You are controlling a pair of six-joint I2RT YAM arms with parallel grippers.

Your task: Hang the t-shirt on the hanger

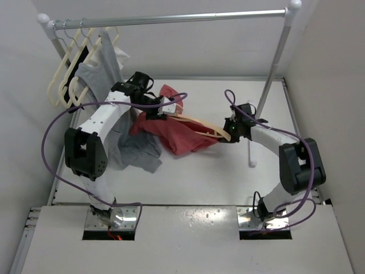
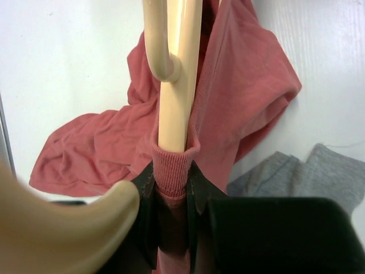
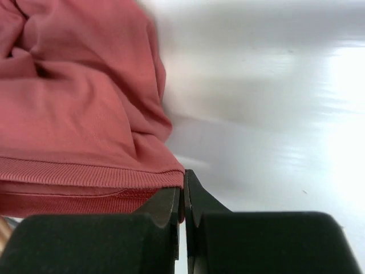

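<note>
The red t-shirt (image 1: 178, 135) lies bunched on the table, its neckline pulled taut toward the right. A cream hanger (image 1: 212, 127) runs through the neck opening, one arm end sticking out near the right gripper. In the left wrist view, my left gripper is shut around the shirt's ribbed collar (image 2: 172, 165) with the hanger (image 2: 178, 108) inside it. My right gripper pinches the other side of the collar (image 3: 154, 178), its fingers closed together on the cloth. The far shoulder of the hanger is hidden by shirt and arm.
Grey cloth (image 1: 137, 149) lies on the table at left. A rail (image 1: 171, 19) spans overhead, with several cream hangers (image 1: 65, 77) and a grey garment (image 1: 102, 71) at its left end. The table (image 1: 199, 177) is bare at front centre.
</note>
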